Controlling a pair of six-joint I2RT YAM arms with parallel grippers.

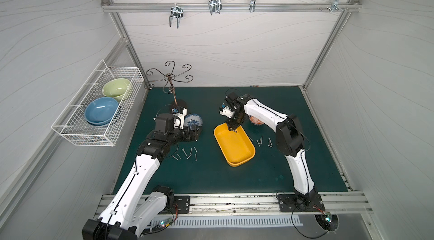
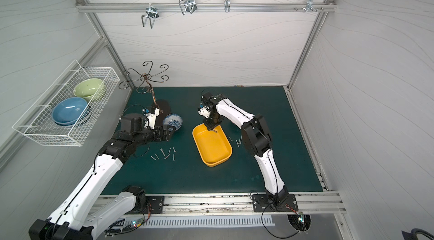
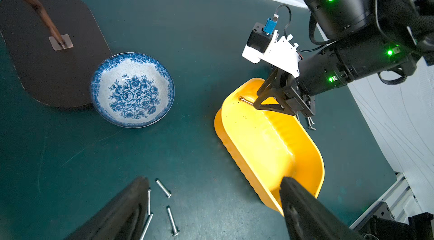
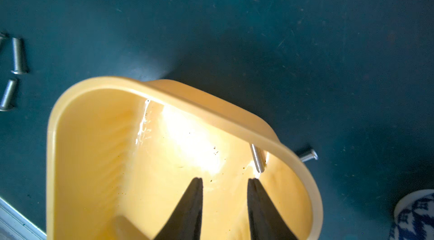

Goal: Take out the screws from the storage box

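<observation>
The yellow storage box (image 1: 234, 146) stands mid-table. One screw (image 4: 257, 157) lies inside it, near its far end. My right gripper is over that end, open, and nothing is between its fingers; the screw is just beyond the fingertips in the right wrist view. My left gripper (image 1: 197, 133) hangs left of the box, its fingers apart and empty. Several loose screws (image 3: 171, 219) lie on the table left of the box. Others (image 1: 260, 141) lie on its right side, and one more screw (image 4: 309, 155) lies close outside the box wall.
A blue-and-white bowl (image 3: 132, 90) stands back left beside the dark base (image 3: 49, 63) of a metal stand. Behind the right arm is a reddish bowl (image 1: 256, 120), partly hidden. A wire basket (image 1: 95, 138) hangs on the left wall. The front of the table is clear.
</observation>
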